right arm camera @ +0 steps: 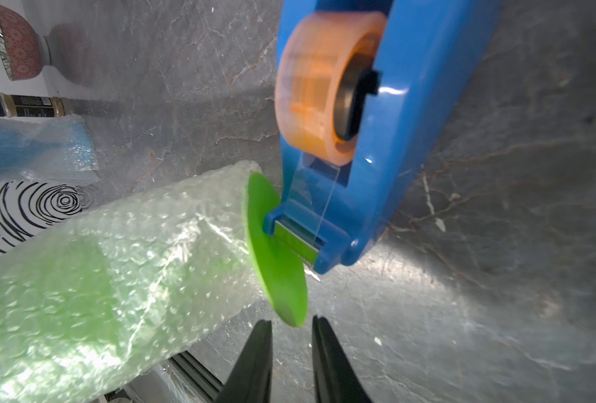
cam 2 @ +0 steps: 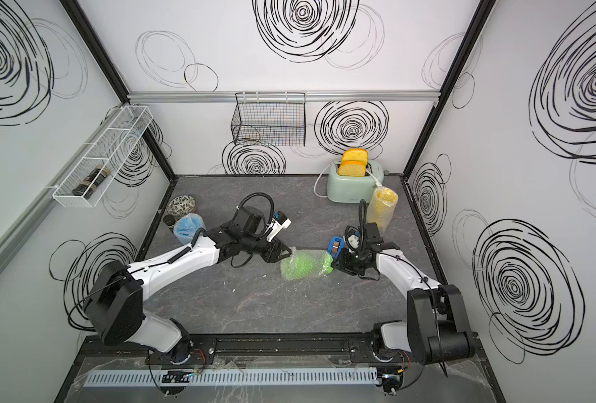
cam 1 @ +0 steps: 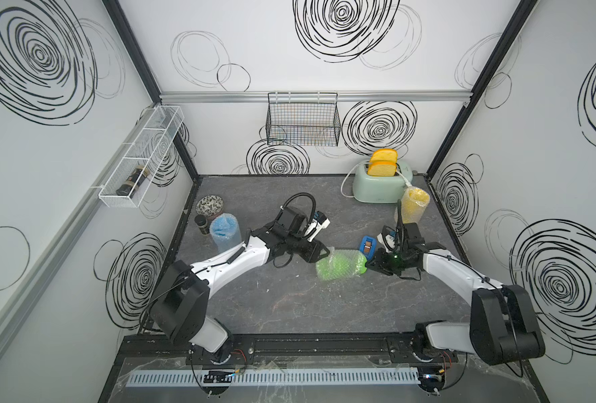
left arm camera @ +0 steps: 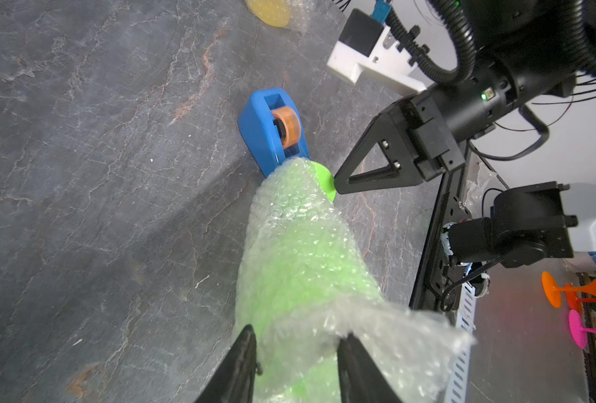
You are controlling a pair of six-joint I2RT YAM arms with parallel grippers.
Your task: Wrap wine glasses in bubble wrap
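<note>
A green wine glass (cam 1: 341,264) lies on its side in clear bubble wrap, its bare green foot (right arm camera: 275,248) sticking out at the right end. My left gripper is at the wrap's loose left end, fingers apart with wrap between and across them; whether they pinch it cannot be made out. My right gripper is just beside the foot, its fingers parted and empty. Against the foot stands a blue tape dispenser (right arm camera: 405,114) with an orange roll (right arm camera: 324,87); a strip of clear tape reaches its cutter edge.
Behind left stand a blue wrapped glass (cam 1: 225,233), a dark jar (cam 1: 202,223) and a bowl (cam 1: 210,205). A yellow wrapped glass (cam 1: 415,201) and a toaster (cam 1: 378,184) are at the back right. The front table is clear.
</note>
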